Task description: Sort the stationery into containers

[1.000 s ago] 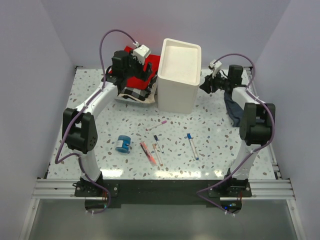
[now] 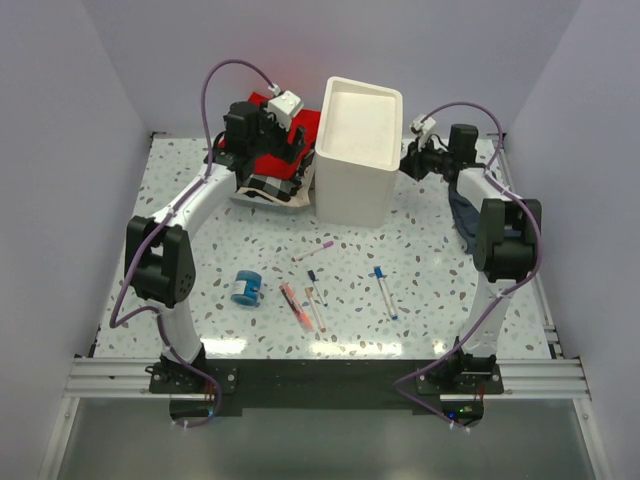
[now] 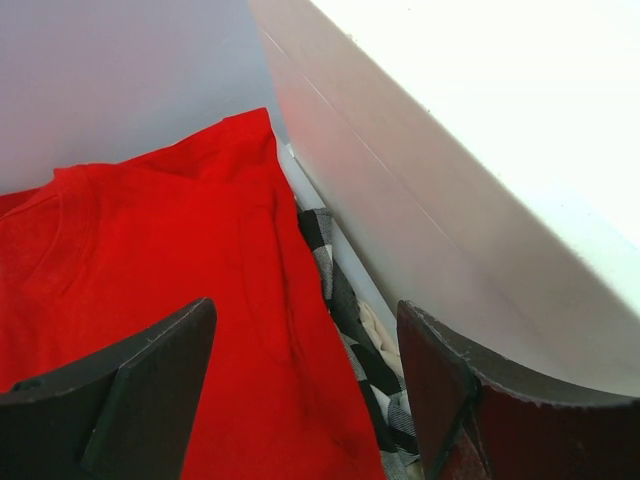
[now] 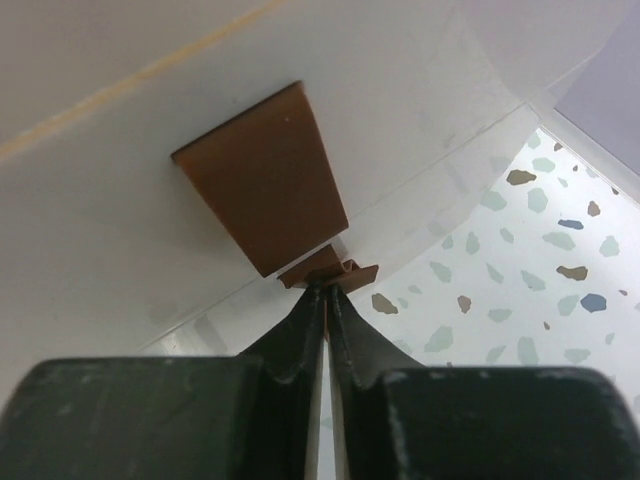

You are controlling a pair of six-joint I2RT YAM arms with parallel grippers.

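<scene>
Loose stationery lies on the speckled table: a pink-capped pen [image 2: 313, 252], a dark-capped marker [image 2: 315, 286], a red item [image 2: 297, 308], a thin pale pink pen [image 2: 316, 311] and a blue-capped marker [image 2: 386, 293]. A blue cup-like container [image 2: 246, 288] stands at front left. My left gripper hangs over red cloth [image 3: 200, 240] beside a tall white box [image 2: 355, 192], its fingers apart and empty. At the box's right side is my right gripper; its fingertips nearly meet near brown pieces [image 4: 265, 180] by the wall, and whether it grips anything is unclear.
A white bin [image 2: 268, 205] at back left holds the red cloth and checked fabric [image 2: 270, 186]. Dark grey cloth [image 2: 466, 215] lies at the right edge, partly under the right arm. Bare table surrounds the pens.
My right gripper has shifted slightly toward the back and left, alongside the white box. The left arm shows hardly any movement, and the stationery has stayed in place.
</scene>
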